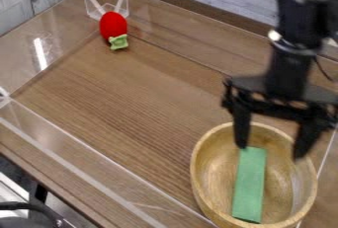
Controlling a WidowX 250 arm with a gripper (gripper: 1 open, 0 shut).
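Note:
My black gripper [275, 119] hangs low at the right, over the back rim of a tan bowl [211, 163], its fingers apart and blurred by motion. A green block [250, 184] lies inside the bowl. A red object [113, 25] with a green part [118, 42] sits at the back left of the wooden table.
A clear plastic piece stands behind the red object. The middle and left of the table [99, 123] are free. A pale wall runs along the back, and dark tubing shows at the lower left corner.

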